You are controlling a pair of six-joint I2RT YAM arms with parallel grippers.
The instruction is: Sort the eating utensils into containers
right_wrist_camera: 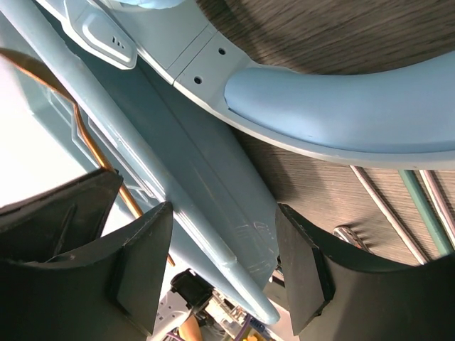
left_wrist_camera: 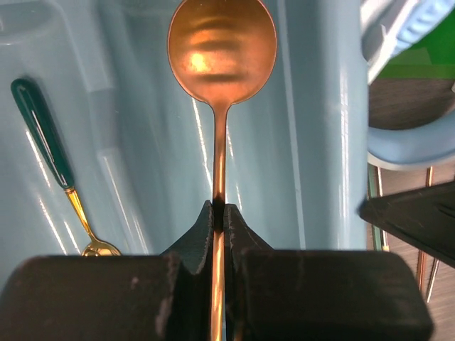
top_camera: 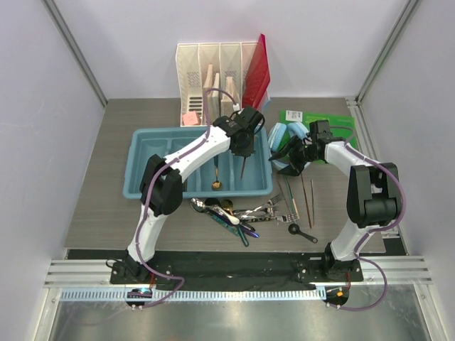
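Shut on the handle of a copper spoon (left_wrist_camera: 222,53), my left gripper hangs over the right-hand compartment of the blue tray (top_camera: 199,194), the spoon's bowl pointing away. A gold spoon with a green handle (left_wrist_camera: 44,135) lies in the neighbouring compartment. Just past the tray's right side is my right gripper, its fingers apart; the tray's rim shows between them, with no utensil gripped. Forks, spoons and knives lie in a pile (top_camera: 245,219) in front of the tray. Chopsticks (top_camera: 306,200) and a black measuring spoon (top_camera: 302,232) rest to its right.
A white divided rack (top_camera: 188,74) and a red panel (top_camera: 257,78) stand behind the tray. A blue-and-white curved item (right_wrist_camera: 355,114) sits beside the tray by the right gripper, near a green sheet (top_camera: 327,124). The two grippers are close together. Table left of the tray is bare.
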